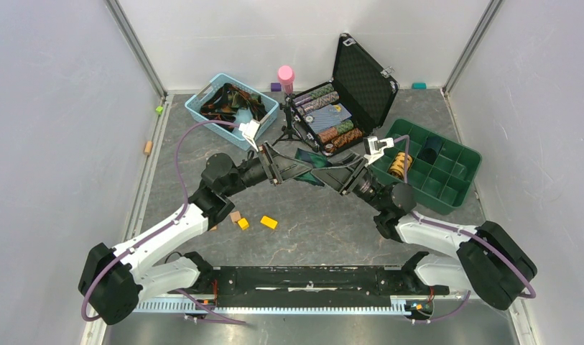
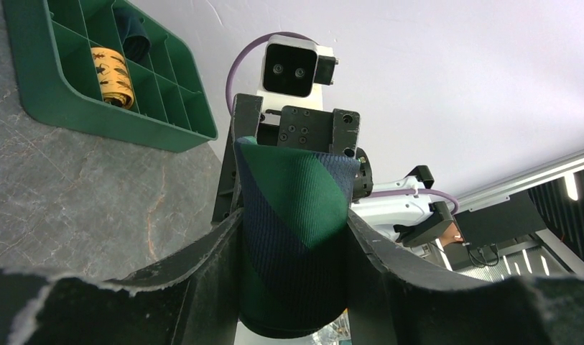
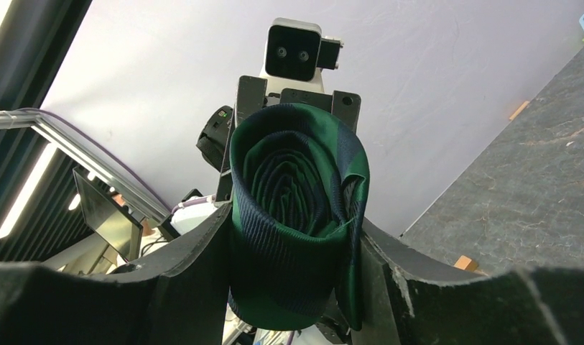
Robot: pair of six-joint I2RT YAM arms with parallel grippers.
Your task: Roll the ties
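A green and navy tie is rolled into a thick coil [image 3: 292, 187], its spiral end showing in the right wrist view. It is held up above the table between the two arms, near the middle of the top view. My left gripper is shut on the roll, with a finger against each side. From the opposite side my right gripper has its fingers around the same roll; whether they press on it is not clear. A yellow patterned tie roll [image 1: 399, 164] and a dark roll [image 1: 430, 149] sit in compartments of the green box [image 1: 447, 205].
A blue basket [image 1: 269, 118] with dark patterned cloth stands at the back left. Near it are a pink-topped stand [image 1: 286, 75] and an open case [image 1: 368, 79]. Small blocks, one a yellow block [image 1: 269, 222], lie front left. The table centre is clear.
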